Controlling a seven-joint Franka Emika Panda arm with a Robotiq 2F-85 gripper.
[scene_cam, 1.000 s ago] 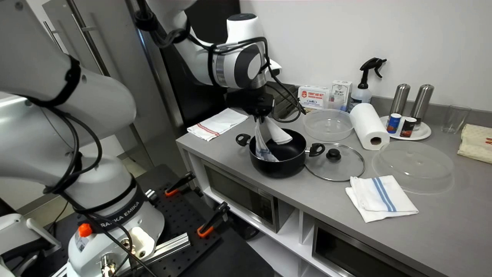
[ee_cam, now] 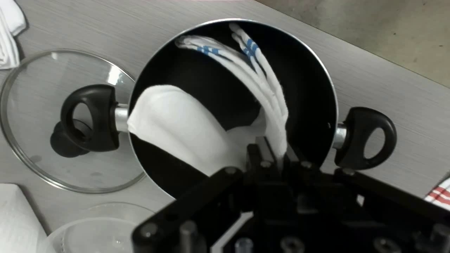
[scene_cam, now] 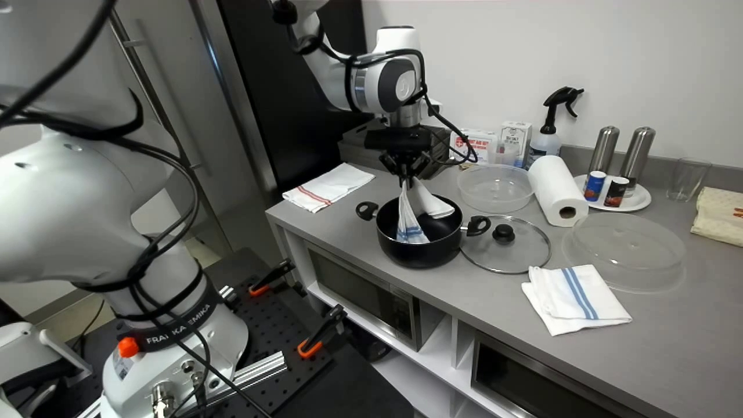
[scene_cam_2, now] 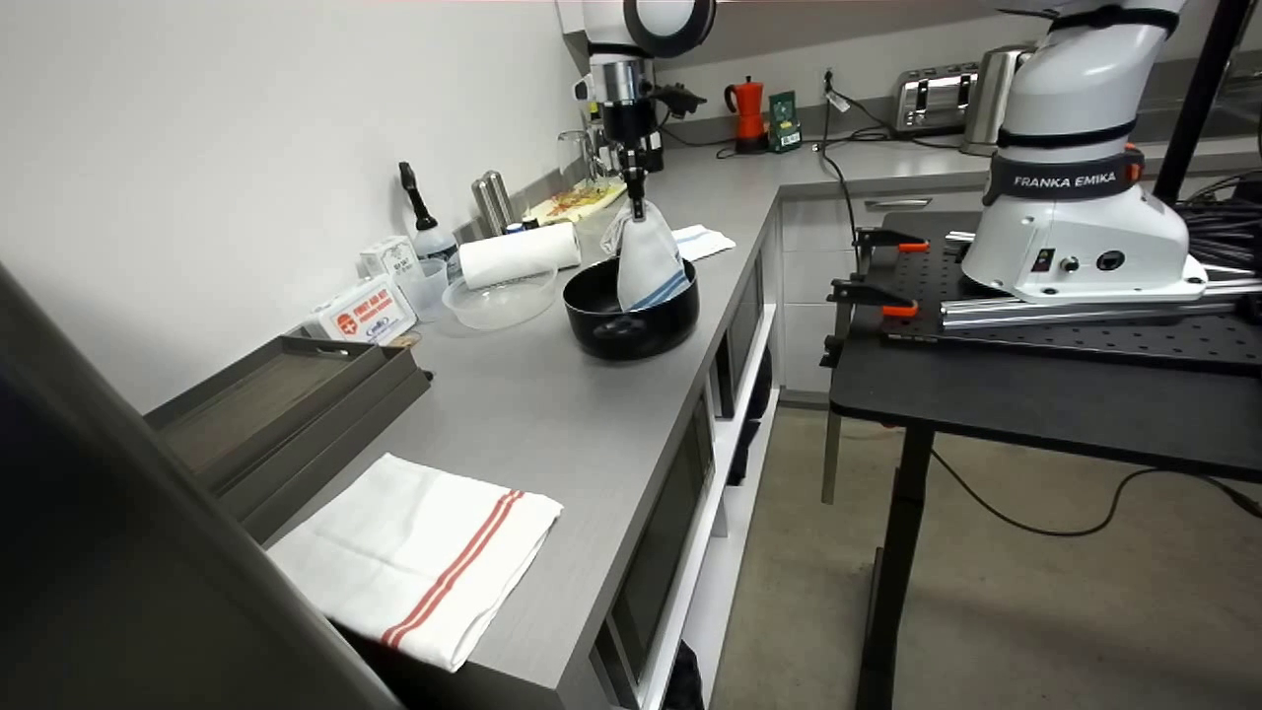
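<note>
My gripper is shut on a white towel with blue stripes, pinching it near its top above the black pot. The towel hangs down in folds, its lower parts inside the pot. Looking down in the wrist view, two striped folds of the towel reach toward the pot's far wall, and a broad white flap lies toward the left handle. In the second exterior view the towel drapes over the near side of the pot's opening. The pinched part between the fingers is mostly hidden.
A glass lid lies right beside the pot. Another blue-striped towel is folded near the counter's front, and a red-striped one lies at the left. Clear plastic covers and a paper towel roll stand behind.
The gripper has shifted right and slightly back over the pot, carrying the towel's top with it. The towel's lower folds have moved right within the pot.
</note>
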